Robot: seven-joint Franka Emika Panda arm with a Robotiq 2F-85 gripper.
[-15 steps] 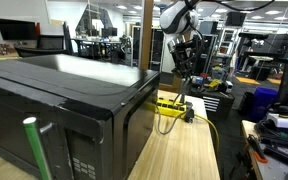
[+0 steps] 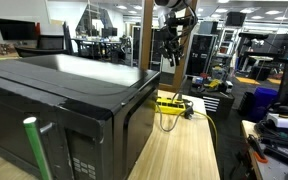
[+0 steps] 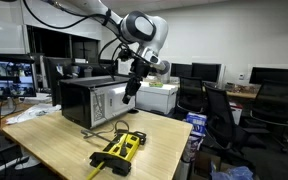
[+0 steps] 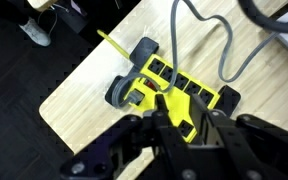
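Observation:
A yellow power strip (image 4: 149,101) with black sockets and black end pieces lies on the wooden table, below my gripper in the wrist view. At its left part sits a grey plug (image 4: 134,90) with a grey cord (image 4: 227,45); whether it is fully in a socket I cannot tell. My gripper hangs above the strip, its fingers apart with nothing visible between them. In exterior view 2 the gripper (image 3: 131,97) is well above the table, with the strip (image 3: 119,152) towards the near edge.
A black microwave (image 3: 94,98) with a silvery side stands behind the strip; in exterior view 1 its dark body (image 2: 89,140) fills the left. Bare table (image 2: 189,150) lies beside it. Office chairs (image 3: 222,118) stand off the table.
The arm has risen away from the power strip, with its gripper now higher in exterior view 1. The strip has stayed in about the same place.

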